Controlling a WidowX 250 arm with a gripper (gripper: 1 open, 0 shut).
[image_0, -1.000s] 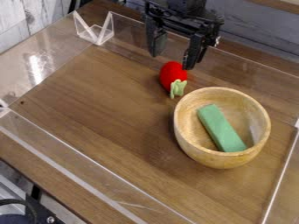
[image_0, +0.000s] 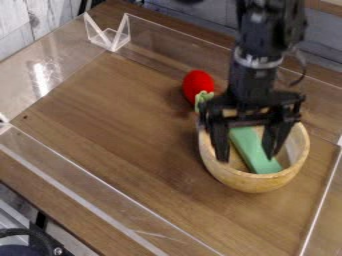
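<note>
My black gripper (image_0: 250, 130) hangs open over the wooden bowl (image_0: 249, 178) at the right, its fingers down around a green bar (image_0: 261, 160) that lies in the bowl. The fingers are a little blurred, and whether they touch the bar I cannot tell. Just left of the arm, a red strawberry-like object (image_0: 199, 84) with pale green leaves lies on the wooden surface, partly hidden.
The wooden surface (image_0: 107, 120) is clear on the left and front. Clear plastic walls (image_0: 110, 30) edge it at the back and along the sides. A black cable or part (image_0: 34, 240) shows at the lower left, outside.
My gripper has come down and forward from the back, above the red object, to over the bowl and green bar. The bowl and red object appear unmoved.
</note>
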